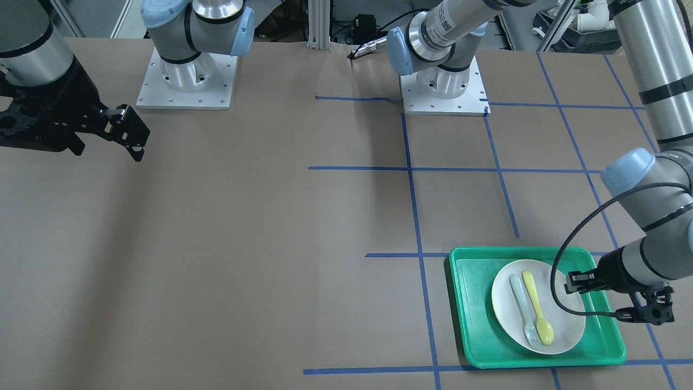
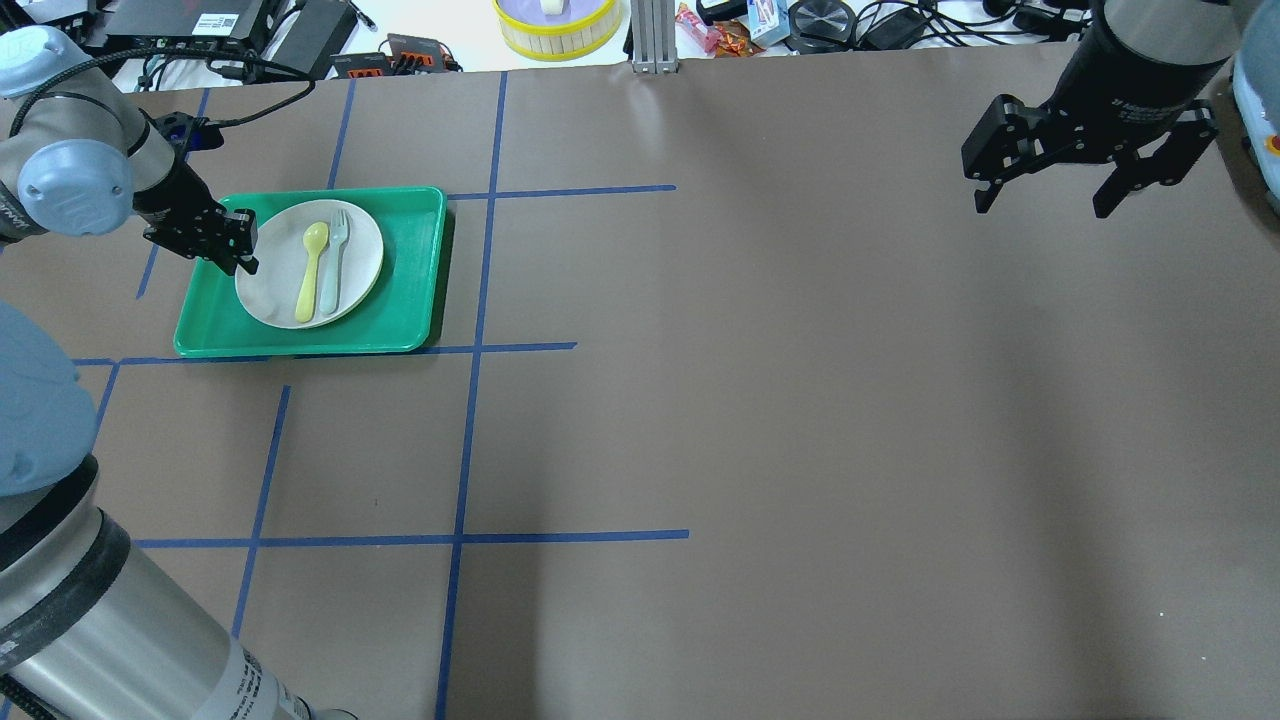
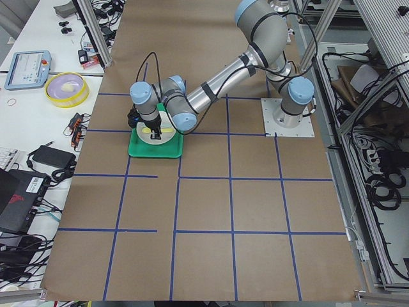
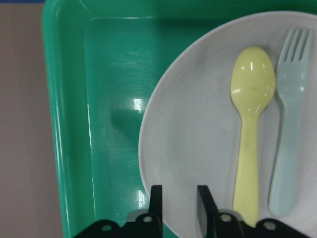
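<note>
A green tray (image 1: 469, 305) holds a white plate (image 1: 565, 331). On the plate a yellow spoon (image 4: 251, 87) and a pale blue fork (image 4: 290, 119) lie side by side, also clear in the top view. My gripper hangs at the plate's edge, left of both utensils in the wrist view; its two black fingertips stand apart with nothing visible between them.
Other arms stand around the brown table, one with a black gripper (image 2: 1086, 150) at the top right of the top view. The table's middle is clear. A yellow-rimmed container (image 3: 66, 89) sits on the white side bench.
</note>
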